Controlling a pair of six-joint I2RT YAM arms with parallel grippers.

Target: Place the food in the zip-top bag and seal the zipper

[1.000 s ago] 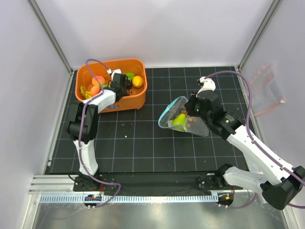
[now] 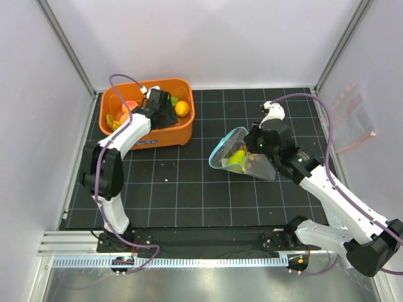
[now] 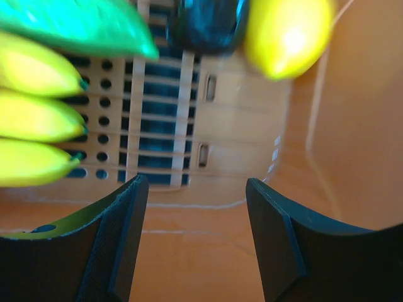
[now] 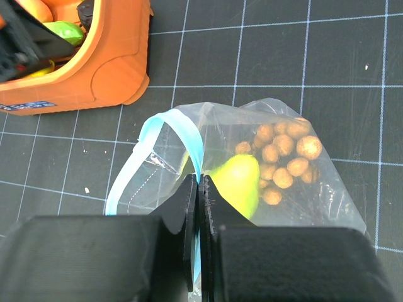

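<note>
My left gripper is inside the orange bin (image 2: 132,94), fingers parted with nothing between them. Beyond the fingers lie yellow bananas (image 3: 34,115), a green item (image 3: 88,28), a dark item (image 3: 204,25) and a yellow lemon-like fruit (image 3: 289,34). The zip top bag (image 2: 261,167) with blue zipper lies open on the mat, holding a yellow-green pear-like item (image 4: 236,185) and several small brown balls (image 4: 283,145). My right gripper is shut on the bag's blue-edged rim.
The gridded black mat (image 2: 176,198) is clear between bin and bag and in front of the bin. Pale walls border the workspace on the sides and back.
Over the last second the left arm has shifted within the bin. The right arm and bag are unmoved.
</note>
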